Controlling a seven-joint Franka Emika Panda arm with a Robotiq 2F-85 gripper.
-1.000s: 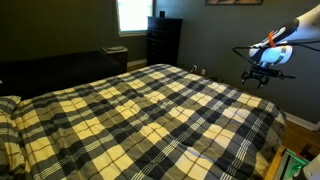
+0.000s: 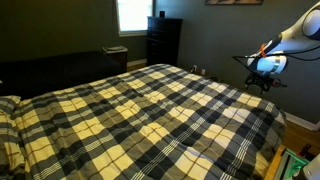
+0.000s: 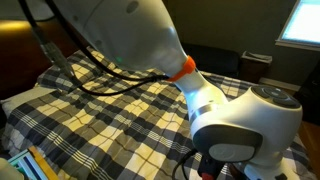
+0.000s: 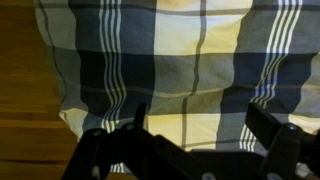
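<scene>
Above the right side of the bed hangs my gripper, well clear of the cover in exterior view 1. In the wrist view its two dark fingers stand wide apart, and only the cloth below shows between them. A plaid blanket in black, cream and grey lies spread over the whole bed, fairly flat with some small wrinkles. Its edge drops off at the left of the wrist view. Exterior view 2 has the arm's big white joint in front, which hides part of the blanket.
A dark dresser stands by the far wall near a window. Wooden floor runs along the right side of the bed. No loose object lies on the blanket's visible part.
My gripper has come down a little at the right of exterior view 1. The blanket looks the same throughout.
</scene>
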